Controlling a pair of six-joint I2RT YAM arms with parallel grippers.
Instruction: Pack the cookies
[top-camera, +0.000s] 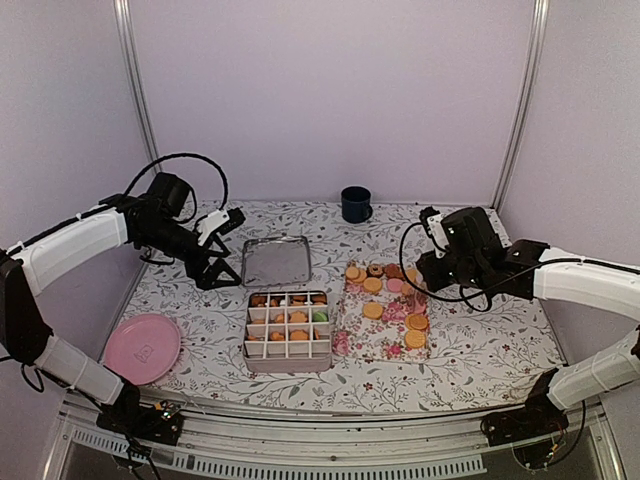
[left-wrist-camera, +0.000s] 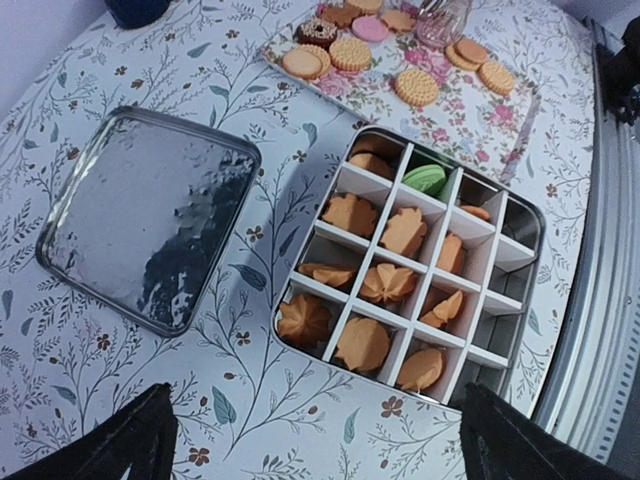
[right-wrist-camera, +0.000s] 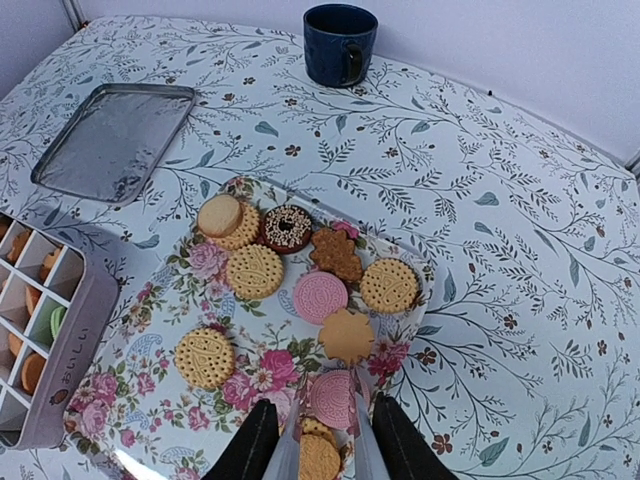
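The divided cookie box (top-camera: 288, 365) stands in the middle front, with cookies in most compartments; one (left-wrist-camera: 428, 179) is green. To its right, loose cookies lie on a floral cloth (right-wrist-camera: 275, 335). My right gripper is over the cloth's right part, its black fingers part open. A pink cookie (right-wrist-camera: 335, 410) shows between and beneath them; whether they touch it I cannot tell. A scalloped tan cookie (right-wrist-camera: 346, 336) lies just beyond the tips. Left of the box, my left gripper (top-camera: 215, 272) hangs open and empty.
An empty metal tray (top-camera: 276, 263) lies behind the box. A dark blue mug (top-camera: 355, 204) stands at the back, and a pink plate (top-camera: 143, 349) sits at front left. Patterned tabletop is clear right of the cloth.
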